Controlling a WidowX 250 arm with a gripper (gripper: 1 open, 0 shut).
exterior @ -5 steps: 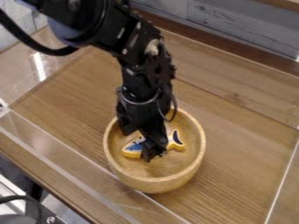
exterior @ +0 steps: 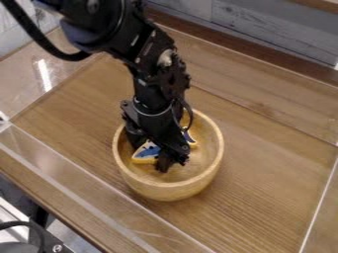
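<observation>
My black gripper (exterior: 161,150) reaches down into a pale round wooden bowl (exterior: 199,178) in the middle of the table. Under and behind its fingers lies a small yellow and blue object (exterior: 144,154), partly hidden by the gripper. The fingers seem closed on this object, though their tips are hard to make out.
The wooden table (exterior: 264,148) is clear to the right and left of the bowl. A grey wooden wall (exterior: 238,20) runs along the back. Dark cables show at the bottom left corner.
The bowl has shifted slightly left and up in view, along with my gripper. The yellow and blue object is now more covered by the gripper.
</observation>
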